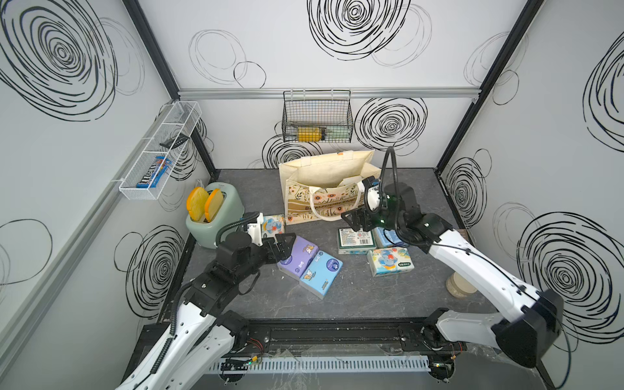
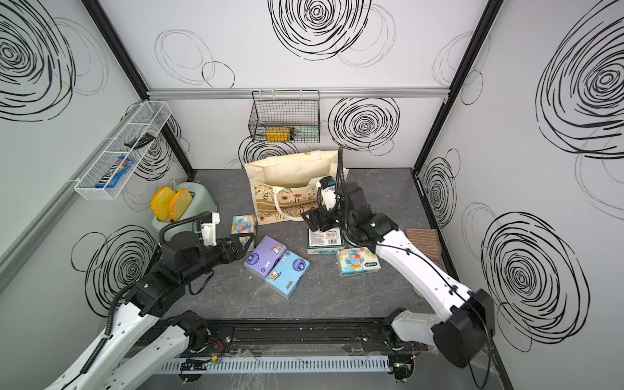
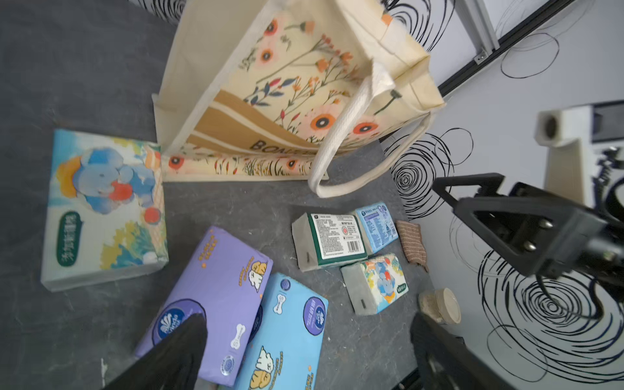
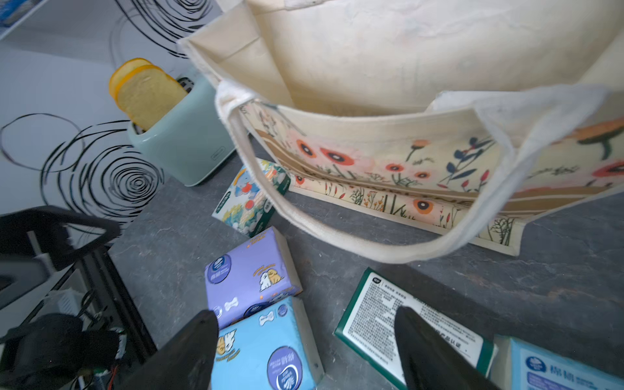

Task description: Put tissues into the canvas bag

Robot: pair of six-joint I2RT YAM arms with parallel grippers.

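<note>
The cream floral canvas bag (image 1: pixel 325 201) stands at the back centre, its handle looping forward. In front lie a purple tissue pack (image 1: pixel 296 254), a blue pack (image 1: pixel 320 276), an elephant-print pack (image 3: pixel 104 201) left of these, a green-edged pack (image 4: pixel 409 325), a second blue pack (image 3: pixel 375 224) and a colourful pack (image 1: pixel 390 260) to the right. My left gripper (image 1: pixel 284 245) is open above the purple pack, nothing between its fingers. My right gripper (image 1: pixel 353 219) is open above the green-edged pack beside the bag's front, holding nothing.
A mint toaster (image 1: pixel 214 227) with yellow slices stands at the left. A wire basket (image 1: pixel 317 113) hangs on the back wall, a white rack (image 1: pixel 156 156) on the left wall. A round beige object (image 3: pixel 442 305) and a brown cloth (image 3: pixel 412 243) lie at the right.
</note>
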